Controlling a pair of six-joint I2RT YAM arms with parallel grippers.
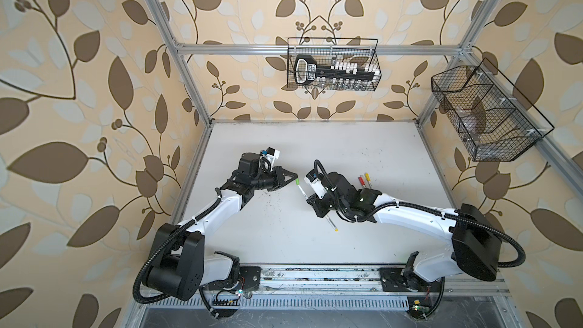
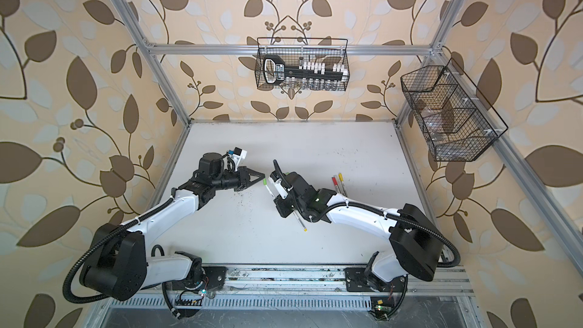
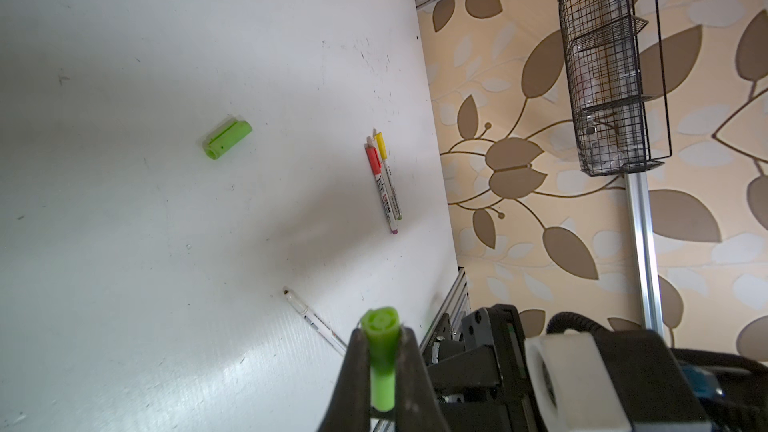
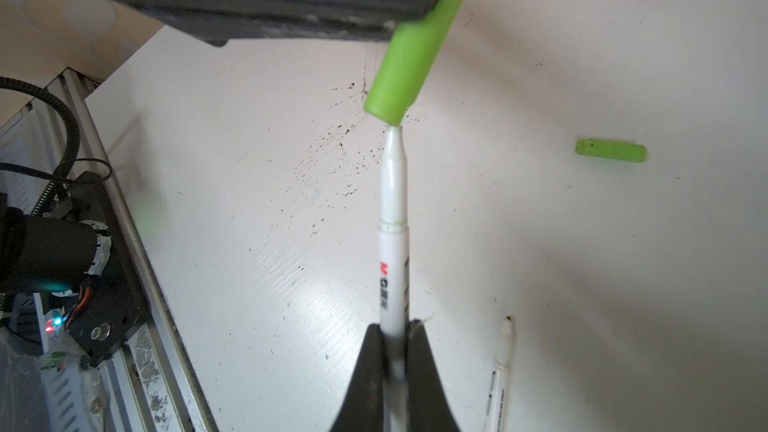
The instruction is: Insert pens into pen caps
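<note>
My left gripper is shut on a green cap (image 3: pixel 382 356), gripped between its fingertips. In the right wrist view that cap (image 4: pixel 412 64) slants above a white pen (image 4: pixel 393 248), whose tip meets the cap's lower end; how deep it sits cannot be told. My right gripper is shut on this pen's barrel. A second green cap (image 4: pixel 611 150) lies alone on the table. Another uncapped white pen (image 3: pixel 313 321) rests on the table, its yellow end (image 1: pixel 335 229) showing below the right gripper.
Two capped pens, one with a red cap (image 3: pixel 373 160) and one with a yellow cap (image 3: pixel 380 145), lie side by side behind the right arm. Wire baskets (image 1: pixel 334 65) hang on the back and right walls. The table's rear (image 1: pixel 315 139) is bare.
</note>
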